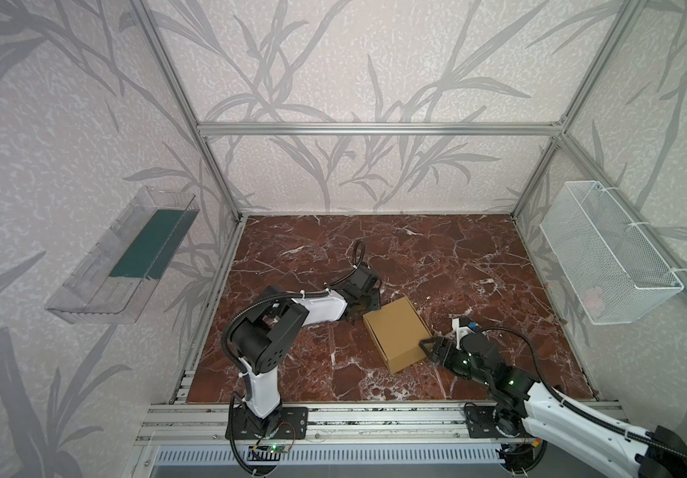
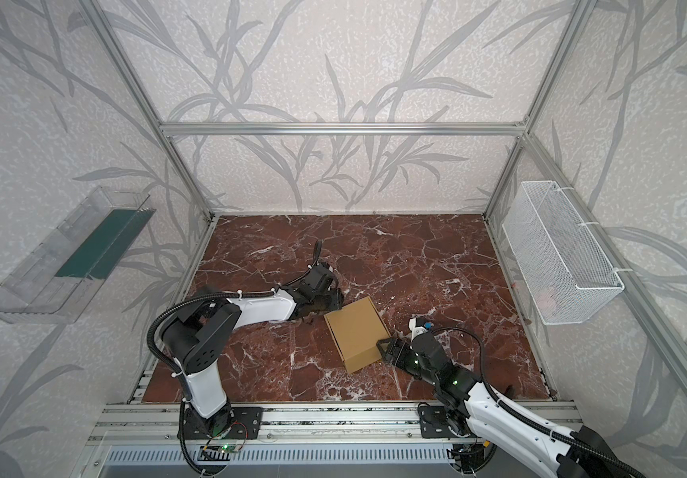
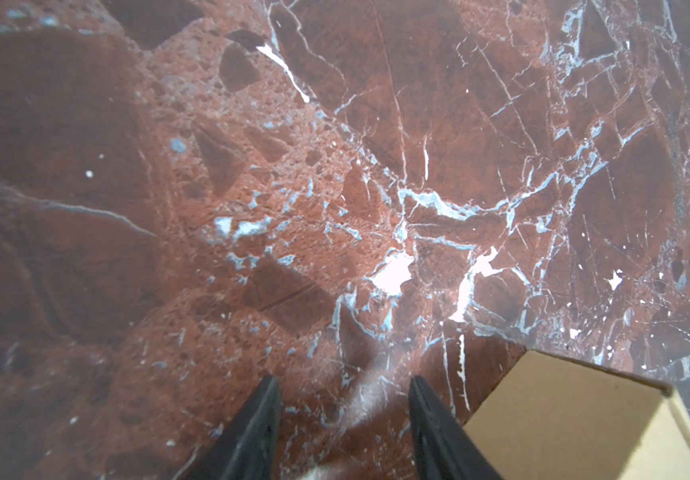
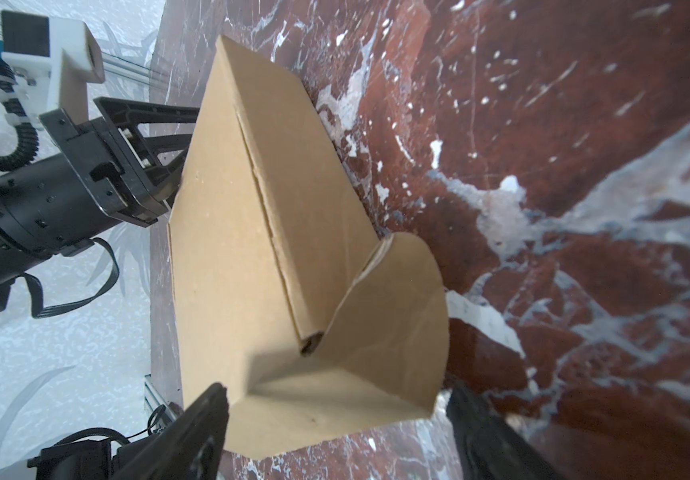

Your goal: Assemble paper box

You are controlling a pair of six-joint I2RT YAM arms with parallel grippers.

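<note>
The cardboard box (image 1: 399, 334) lies on the marble table between my two arms, its lid panel down flat on top. In the right wrist view, a rounded flap (image 4: 393, 320) sticks out at the box's near corner. My right gripper is open, its fingers (image 4: 197, 424) on either side of that end with a gap to them. My left gripper (image 1: 375, 296) is at the box's far left corner. In the left wrist view its fingers (image 3: 253, 432) stand apart over bare table, the box corner (image 3: 569, 408) beside the right finger.
A clear tray with a green base (image 1: 148, 247) hangs on the left wall. On the right wall hangs a white mesh basket (image 1: 614, 255). The back of the marble table (image 1: 431, 247) is free.
</note>
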